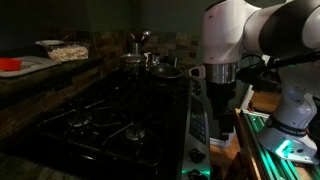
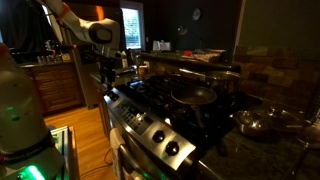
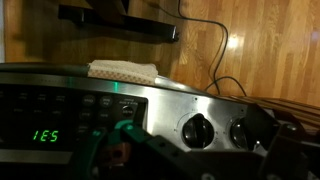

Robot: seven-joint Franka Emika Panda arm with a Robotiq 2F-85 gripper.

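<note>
My gripper hangs over the front edge of the stove, its fingers open with nothing seen between them. Between the dark fingers, the wrist view looks down on a black control knob [image 3: 198, 131] on the silver panel, with a second knob [image 3: 241, 133] partly covered by the right finger. A folded beige cloth [image 3: 122, 71] lies along the panel's front edge, and a dark bar [image 3: 122, 22], perhaps the oven handle, runs in front. In exterior view 1 the fingertips are dark and hard to make out.
The black stovetop [image 1: 95, 125] carries a pan [image 2: 194, 95] at its far end. A pot [image 2: 257, 122] stands on the side counter. A red item [image 1: 10, 64] and a clear container [image 1: 67, 52] sit on the ledge. Wooden floor [image 3: 245, 45] lies open before the stove.
</note>
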